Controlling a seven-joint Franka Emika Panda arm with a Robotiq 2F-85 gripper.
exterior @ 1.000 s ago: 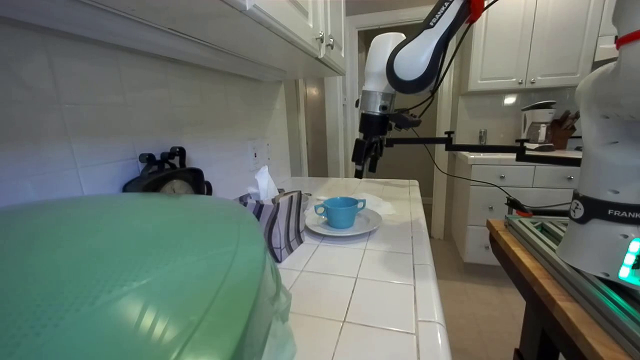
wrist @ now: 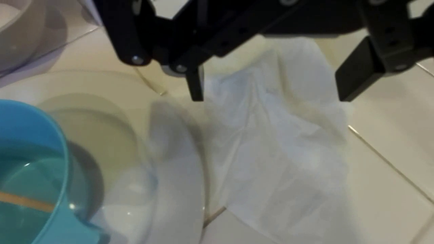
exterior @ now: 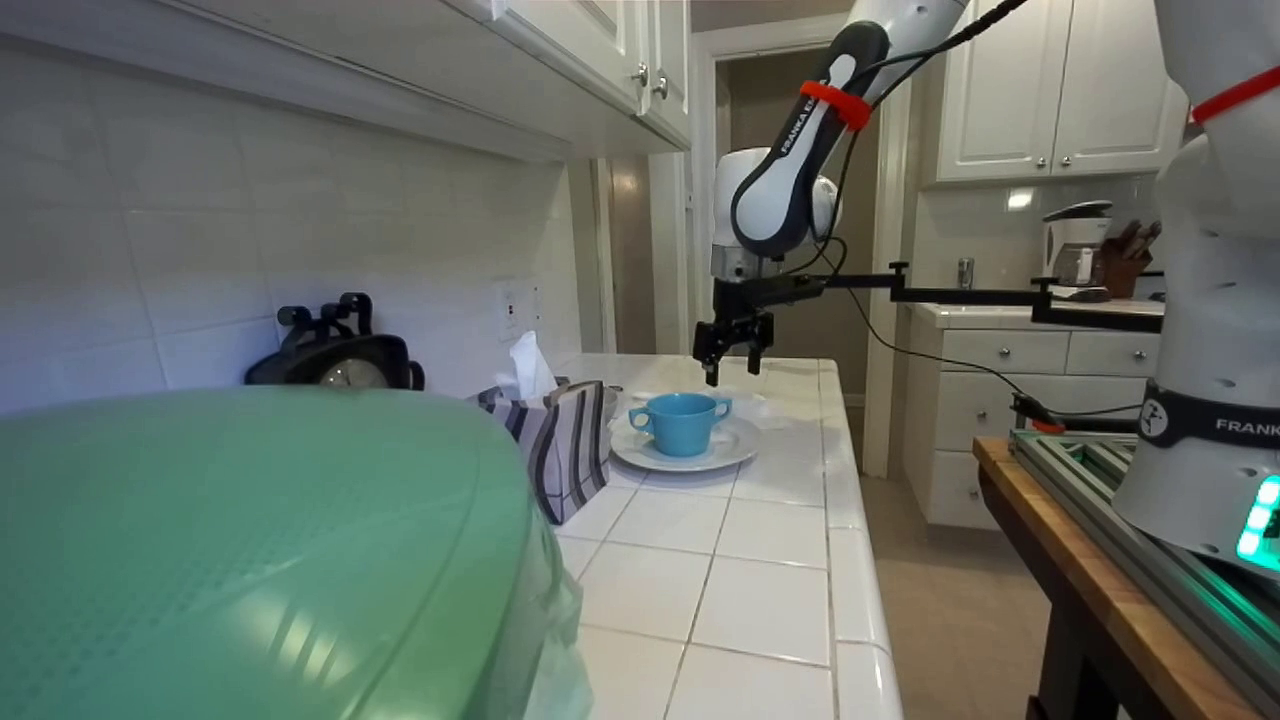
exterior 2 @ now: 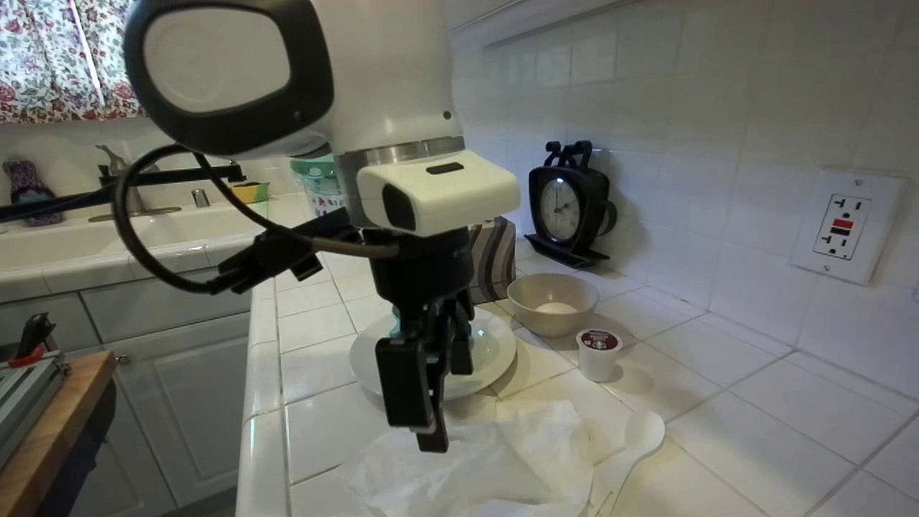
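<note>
My gripper stands open above the counter, with nothing between its fingers. Below it in the wrist view lies a crumpled white tissue (wrist: 280, 162), flat on the tiles. A blue two-handled cup (exterior: 681, 425) sits upright on a white plate (exterior: 725, 452). The wrist view looks into the cup (wrist: 30, 162), where a thin tan stick (wrist: 26, 201) shows. In exterior view 2 my gripper hides most of the cup, and the tissue (exterior 2: 465, 465) spreads in front of the plate (exterior 2: 493, 349).
A beige bowl (exterior 2: 553, 306), a small coffee pod (exterior 2: 599, 355) and a white spoon (exterior 2: 642, 435) lie along the wall side. A striped tissue box (exterior: 570, 450) and a black clock (exterior 2: 564, 207) stand farther along. The large green object (exterior: 264, 540) fills one counter end.
My gripper has come lower and slightly left in exterior view 1, turning so that both fingers show spread apart. The cup and plate look nearly unmoved.
</note>
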